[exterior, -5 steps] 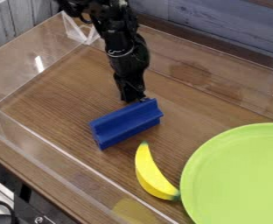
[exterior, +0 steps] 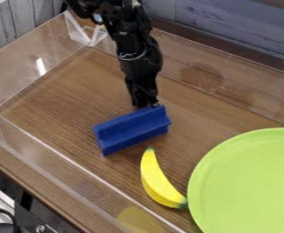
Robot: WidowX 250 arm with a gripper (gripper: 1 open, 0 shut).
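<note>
My black gripper (exterior: 145,98) hangs from the top of the view and reaches down just behind the blue block (exterior: 131,133), at its far right end. The fingertips are dark and partly hidden by the block; nothing shows between them. In front of the block a yellow banana (exterior: 159,181) lies on the wooden table. A large green plate (exterior: 250,187) fills the lower right.
The wooden table (exterior: 59,100) has clear plastic walls along its left and front edges. Bare wood lies left of the blue block and to the right of my arm. A grey planked wall stands behind.
My arm has shifted very slightly over the last second. The block, banana and plate look unmoved.
</note>
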